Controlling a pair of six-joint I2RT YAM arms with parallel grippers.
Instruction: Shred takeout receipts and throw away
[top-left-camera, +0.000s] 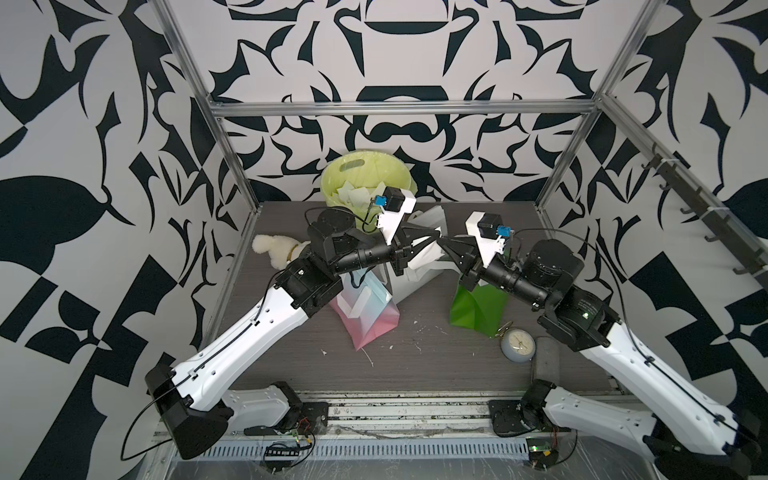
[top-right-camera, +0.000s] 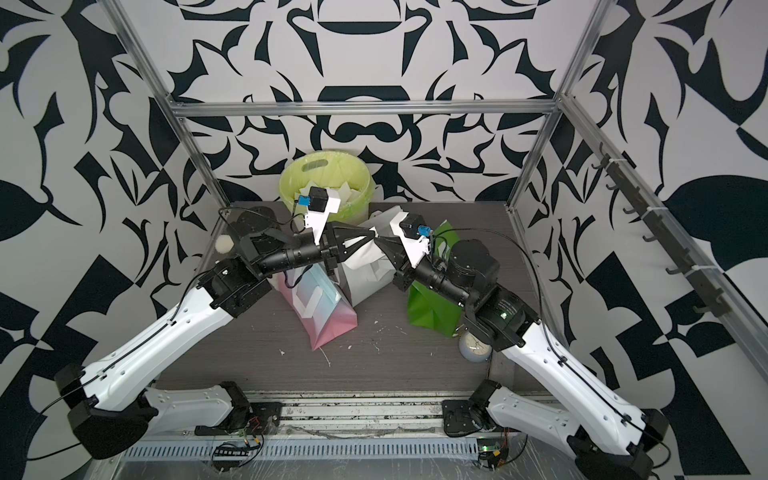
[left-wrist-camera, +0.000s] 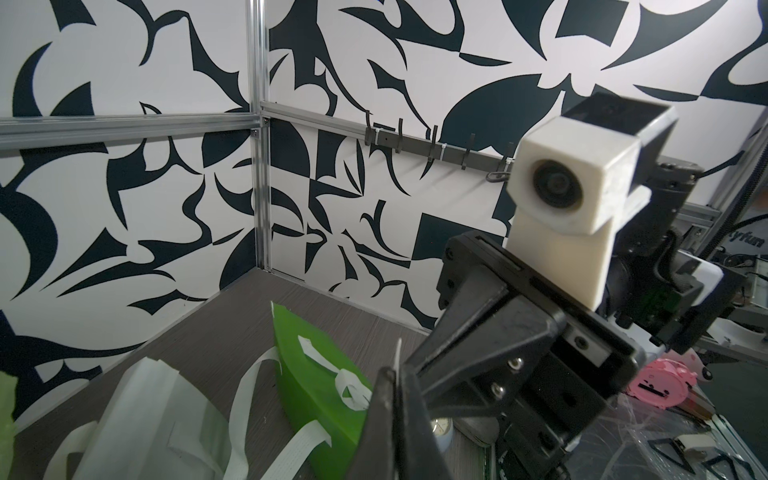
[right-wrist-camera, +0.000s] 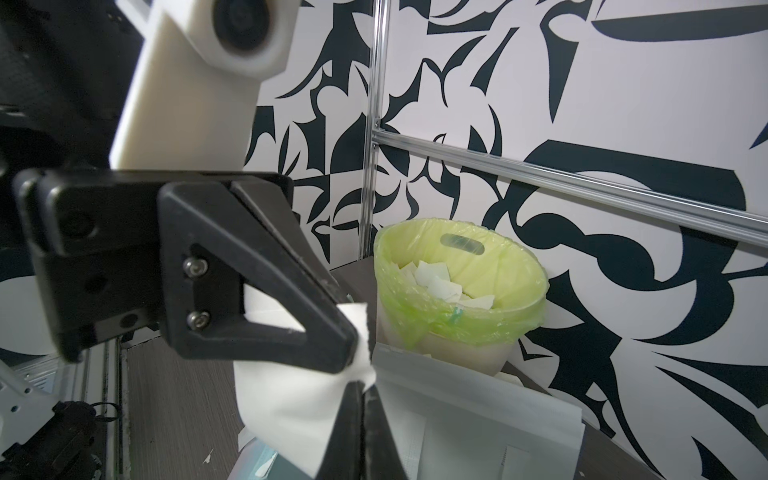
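A white paper (right-wrist-camera: 280, 400) with a ragged edge hangs from my left gripper (top-left-camera: 434, 234), which is shut on it. My right gripper (top-left-camera: 445, 241) is shut, facing the left one, its tips at the paper's edge; whether anything is between them is hard to see, and nothing clear shows there. Behind them stands a bin (right-wrist-camera: 460, 328) with a yellow-green liner, holding several white scraps (right-wrist-camera: 432, 276).
Bags crowd the middle: pink-blue (top-left-camera: 376, 328), grey-white (right-wrist-camera: 480, 400), green (top-left-camera: 476, 316). A plush toy (top-left-camera: 276, 248) lies at left, a round clock (top-left-camera: 517, 345) at front right. Small shreds litter the front of the table.
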